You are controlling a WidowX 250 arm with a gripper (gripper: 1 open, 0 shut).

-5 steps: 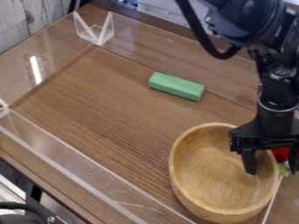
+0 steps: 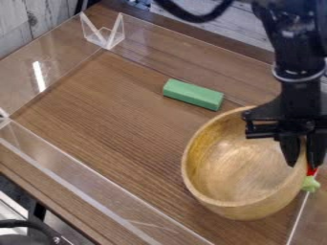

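Note:
The black gripper [image 2: 278, 134] hangs at the right edge, over the back right rim of a wooden bowl [image 2: 230, 182]. Its fingertips are near that rim; whether they hold it cannot be told. The bowl's inside looks empty. A small red and pale green object [image 2: 309, 184] shows just right of the bowl, mostly hidden behind it and the gripper.
A green block [image 2: 194, 92] lies on the wooden table [image 2: 90, 124] behind the bowl. A clear plastic bracket [image 2: 102, 29] stands at the back left. The middle and left of the table are clear.
The gripper has risen and appears larger over the bowl's right side. The bowl's right side sits a little higher in view than before.

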